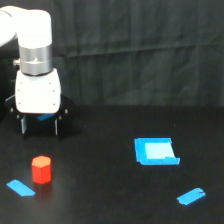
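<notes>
At the far left, my gripper (40,126) points down with its two dark fingers spread wide, the fingers open. A small blue piece (45,117) shows below the white hand, between the fingers in the image and partly covered by the hand. I cannot tell whether the fingers are level with it. Nearer the camera stands a red block (41,169), clear of the gripper.
A flat blue piece (20,187) lies left of the red block. A blue tray with a white inside (157,151) sits right of centre. Another blue piece (191,196) lies at the lower right. The dark table's middle is clear.
</notes>
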